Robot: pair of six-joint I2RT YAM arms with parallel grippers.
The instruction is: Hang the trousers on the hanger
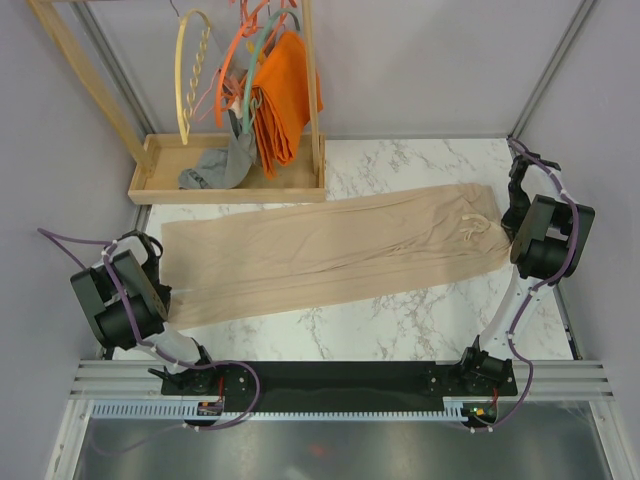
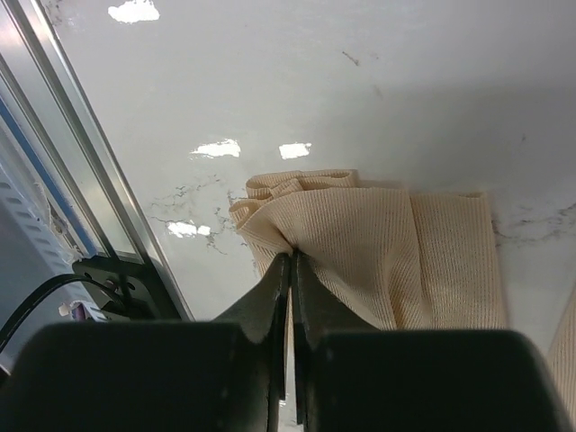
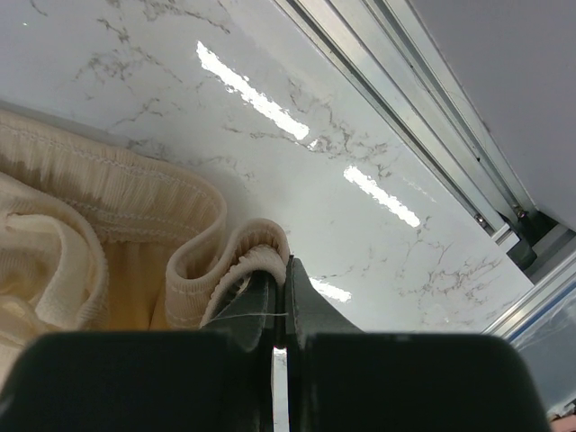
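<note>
Beige trousers (image 1: 320, 250) lie stretched flat across the marble table, waistband with drawstring at the right. At their left end my left gripper (image 1: 165, 295) is shut on the fabric; in the left wrist view its fingertips (image 2: 290, 261) pinch a folded cuff (image 2: 351, 252). My right gripper (image 1: 510, 230) is at the waistband end, shut on a folded edge of the waistband (image 3: 193, 270), as the right wrist view shows between its fingertips.
A wooden rack (image 1: 150, 175) at the back left holds coloured hangers (image 1: 185, 60), an orange garment (image 1: 285, 100) and grey cloth (image 1: 215, 165). Bare marble (image 1: 400, 160) lies behind and in front of the trousers. Grey walls rise at both sides.
</note>
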